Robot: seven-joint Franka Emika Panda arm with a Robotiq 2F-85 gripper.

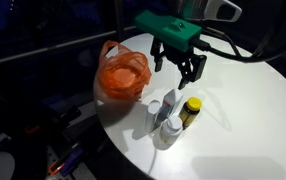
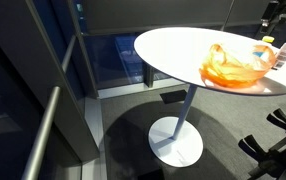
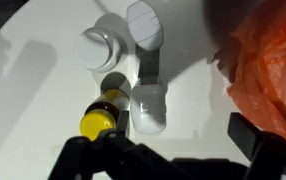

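Note:
My gripper [image 1: 176,72] hangs above the table, behind the bottle group, open with nothing between its fingers. In the wrist view its dark fingers [image 3: 248,136] stand wide apart at the lower edge. Closest to them is a white container [image 3: 148,108], also seen as the white container [image 1: 171,101] in exterior view 1. Beside it stands a brown bottle with a yellow cap [image 1: 190,112]. A round white bottle [image 1: 169,132] and a slim white one [image 1: 152,117] stand nearer the table's front edge. An orange plastic bag [image 1: 123,74] sits open on the table.
The round white table [image 1: 238,120] is bare to the right of the bottles. In exterior view 2 the bag [image 2: 233,67] lies near the table's rim. Dark equipment [image 2: 273,150] stands at the lower right there.

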